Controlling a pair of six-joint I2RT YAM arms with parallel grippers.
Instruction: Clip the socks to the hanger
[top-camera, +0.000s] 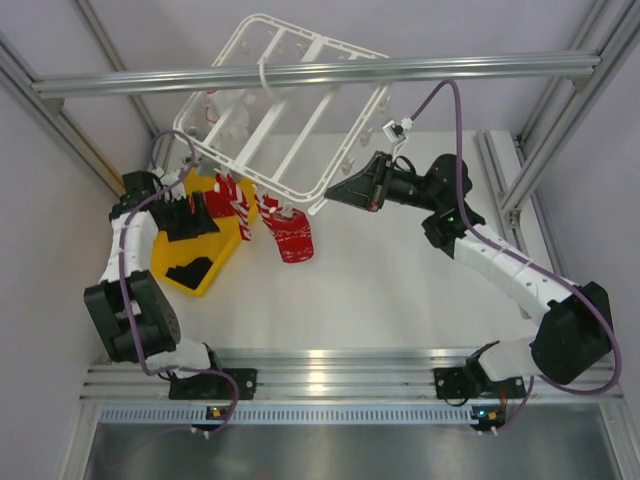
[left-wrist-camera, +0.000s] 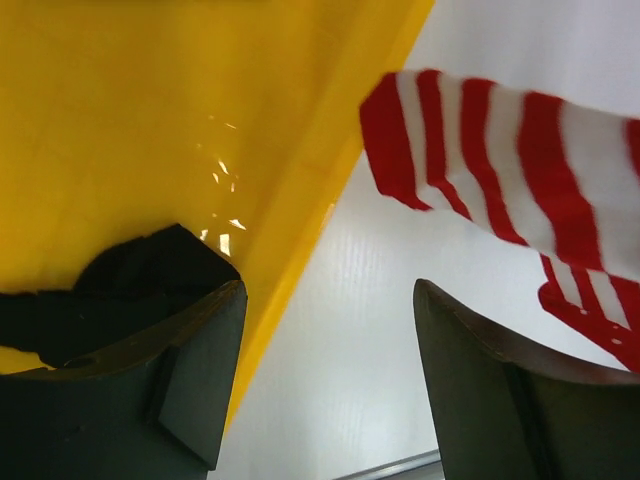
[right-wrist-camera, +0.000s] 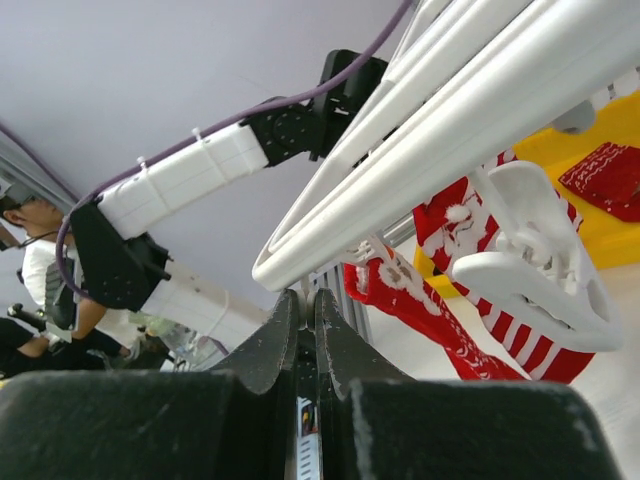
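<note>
The white hanger (top-camera: 262, 140) hangs tilted below the metal bar, and my right gripper (top-camera: 327, 195) is shut at its near right corner. In the right wrist view, the right gripper's fingertips (right-wrist-camera: 297, 308) meet around a thin white tab under the hanger's rim (right-wrist-camera: 330, 235). Red-and-white socks (top-camera: 291, 236) dangle from the hanger's left and near side; how each is clipped is partly hidden. My left gripper is open and empty over the tray's edge. Black socks (left-wrist-camera: 150, 275) lie in the yellow tray (left-wrist-camera: 290, 200), left of the gap between my left gripper's fingers; a striped sock (left-wrist-camera: 520, 150) hangs to the right.
In the right wrist view, a dark red sock (right-wrist-camera: 608, 182) lies in the tray. The metal bar (top-camera: 450, 69) crosses above the hanger. White table surface (top-camera: 390, 290) is clear in the middle and right. A rail (top-camera: 350, 360) runs along the front.
</note>
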